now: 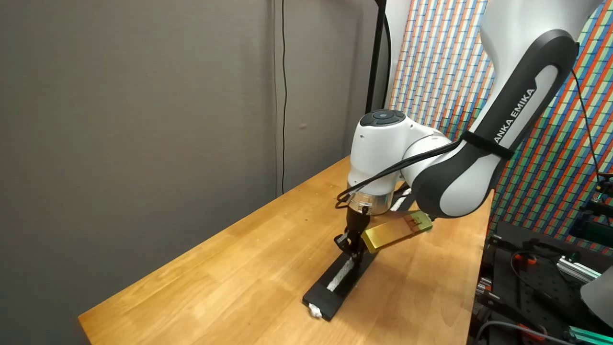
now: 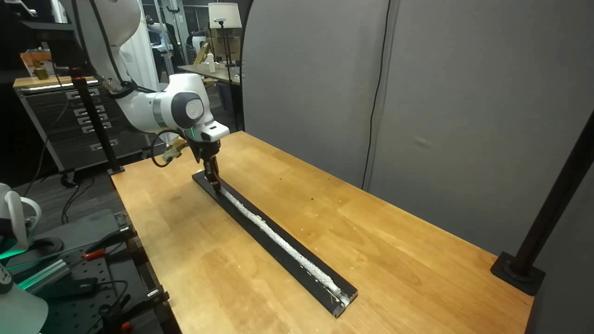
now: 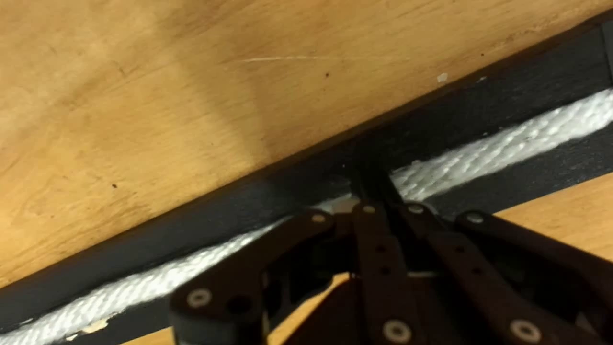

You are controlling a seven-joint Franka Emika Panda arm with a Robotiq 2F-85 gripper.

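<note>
A white braided rope (image 2: 273, 234) lies along the groove of a long black strip (image 2: 245, 220) on the wooden table. Close to one end of the strip, my gripper (image 2: 216, 188) points down at the rope. In the wrist view the gripper is shut, its dark fingers side by side over the strip. They hide a short stretch of rope (image 3: 505, 150), which shows on both sides of them. Nothing can be made out between the fingers. In exterior view 1 a frayed rope end (image 1: 314, 311) sticks out past the strip's near end.
Bare wood (image 1: 230, 270) lies on both sides of the strip. A black post (image 2: 526, 245) stands at one table corner, and a grey partition (image 2: 473, 111) runs along the table's edge. A gold-coloured block (image 1: 397, 231) is fixed beside the gripper.
</note>
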